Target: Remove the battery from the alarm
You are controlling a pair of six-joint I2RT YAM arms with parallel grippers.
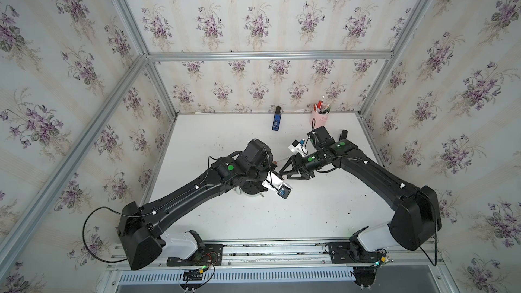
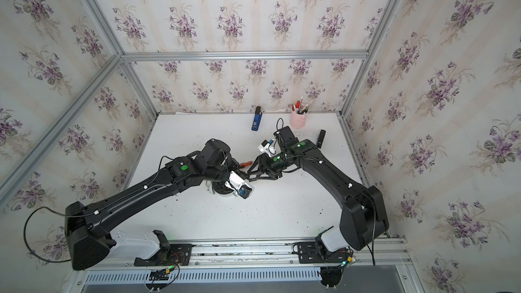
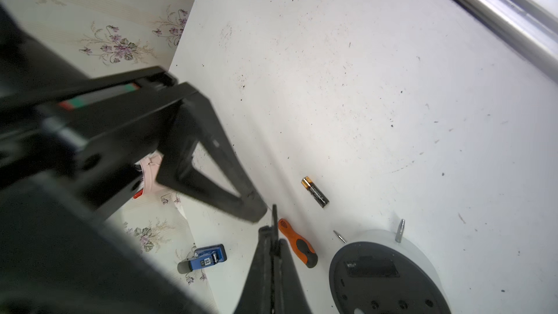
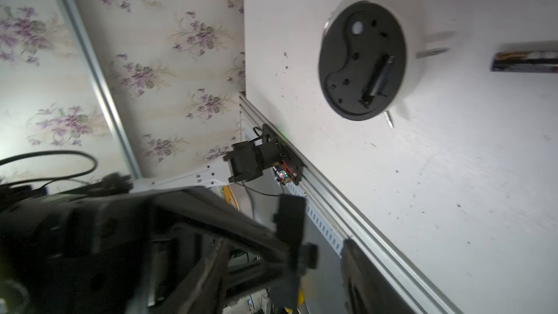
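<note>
The round alarm clock (image 4: 343, 29) lies on the table with its dark back and a bare battery slot (image 4: 380, 75) showing; the slot looks dark inside. A loose black-and-gold battery (image 3: 315, 192) rests on the table, apart from the clock. My left gripper is shut on a thin black piece, seen edge-on in the left wrist view and as a flat black plate (image 4: 290, 221) in the right wrist view. Around that piece, my right gripper stands open, fingers spread, with a gap on either side. Both grippers are above the table.
An orange-handled screwdriver (image 3: 297, 243) lies near the clock. At the back stand a blue device (image 1: 276, 119) and a pink pen cup (image 1: 319, 118); a black object (image 2: 320, 138) sits at the right. The front right of the table is clear.
</note>
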